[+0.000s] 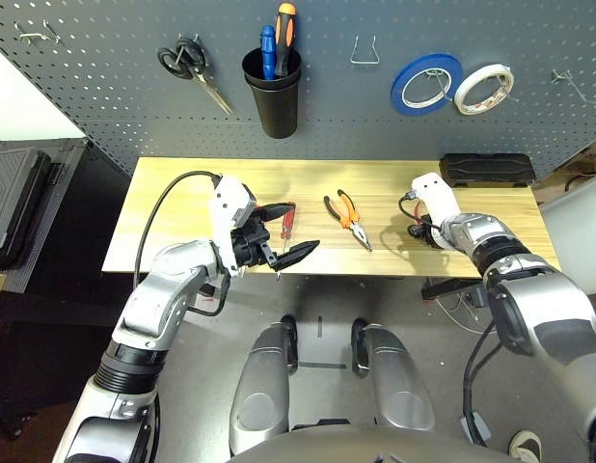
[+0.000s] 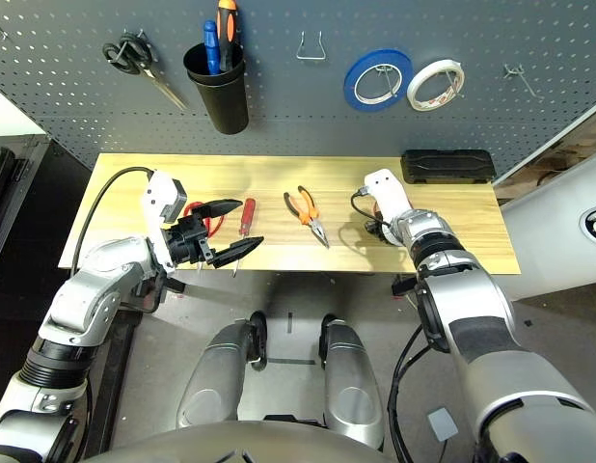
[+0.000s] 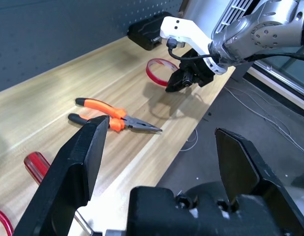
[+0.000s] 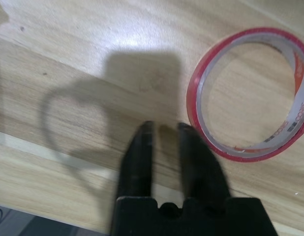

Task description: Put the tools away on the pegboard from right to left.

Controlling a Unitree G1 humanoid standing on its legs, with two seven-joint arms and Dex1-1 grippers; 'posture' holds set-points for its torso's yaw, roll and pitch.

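Observation:
The red tape roll (image 4: 192,101) lies flat on the table. In the right wrist view my right gripper is slightly open with nothing between its fingers, and the roll is outside them, to their right. My left gripper (image 1: 304,228) hangs open and empty above the table's front left. A red-handled screwdriver (image 2: 247,214) is beside it, partly behind the fingers in the left wrist view. Orange-handled pliers (image 1: 348,220) rest mid-table. A red looped handle (image 2: 217,226) shows near the left gripper, mostly hidden. Above stands the grey pegboard (image 1: 327,116).
Blue tape (image 1: 402,96) and white tape (image 1: 464,98) hang on the board, with black scissors (image 1: 188,60) and a black cup (image 1: 277,111) further left. Bare hooks (image 1: 365,61) show at the centre, far left and far right. A black case (image 1: 487,170) sits at the back right.

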